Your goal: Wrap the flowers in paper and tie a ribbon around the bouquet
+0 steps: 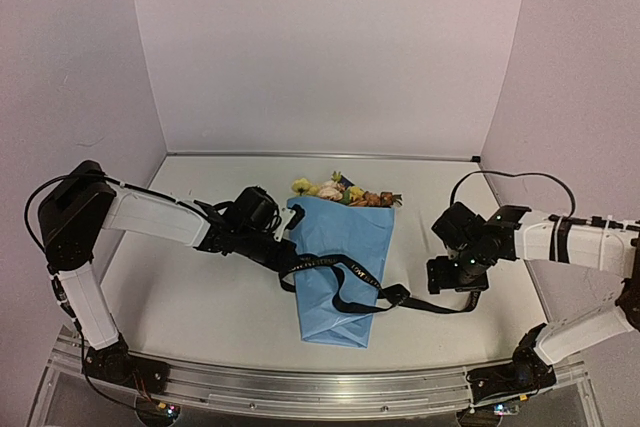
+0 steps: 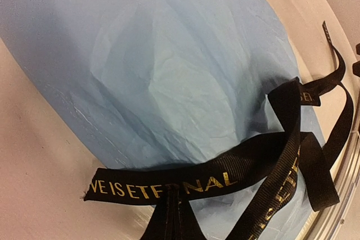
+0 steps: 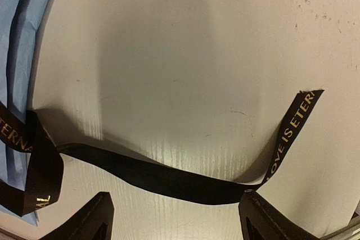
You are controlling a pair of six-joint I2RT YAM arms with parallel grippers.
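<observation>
A bouquet of fake flowers [image 1: 340, 190] shows at the top of its blue wrapping [image 1: 345, 232], which lies flat on the table. Across the wrapping runs a black ribbon [image 1: 353, 304] with gold lettering, looped over near the wrapping's right side. My left gripper is shut on the ribbon, close to its left end. At the right, my right gripper stands open above the ribbon's other stretch [image 3: 163, 179], which passes across the gap between its fingers. That right end [image 3: 304, 105] lies on the table.
Bare table [image 1: 200, 307] lies left of the wrapping, and more lies between the wrapping and the right arm. A metal rail [image 1: 320, 382] borders the front edge. Walls enclose the back and both sides.
</observation>
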